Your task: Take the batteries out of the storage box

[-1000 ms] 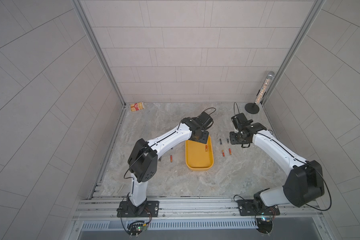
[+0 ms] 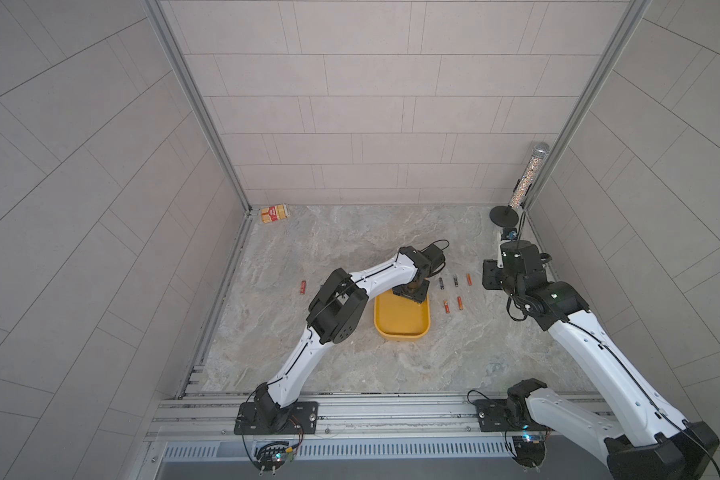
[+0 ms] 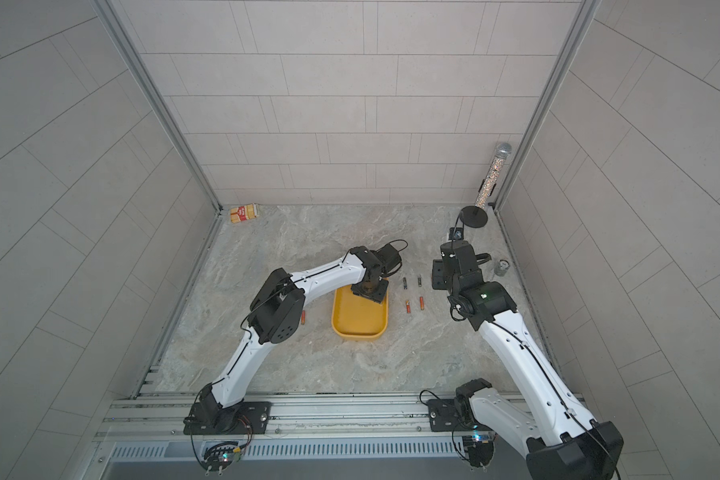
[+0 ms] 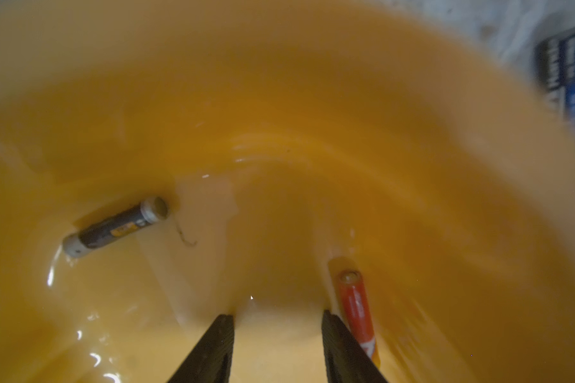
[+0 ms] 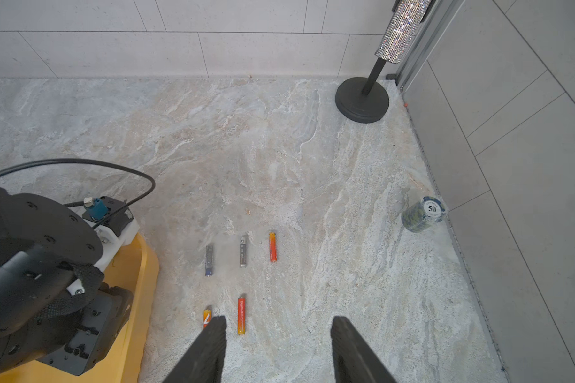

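A yellow storage box (image 2: 401,328) sits mid-table. My left gripper is down inside it with fingers apart and nothing between them. A red battery (image 4: 357,306) lies just beside its right finger, and a dark battery (image 4: 115,226) farther left. My right gripper hangs open over the table right of the box, nothing between its fingers. Loose orange batteries (image 5: 241,314) and grey batteries (image 5: 242,251) lie on the table beneath it.
A glittery stand (image 5: 362,101) is at the back right, with a can (image 5: 421,214) by the right wall. A small package (image 2: 273,213) lies at the back left. The back middle of the table is clear.
My left arm has moved rightward and lower over the box. My right arm has risen and drawn back to the right, away from the box.
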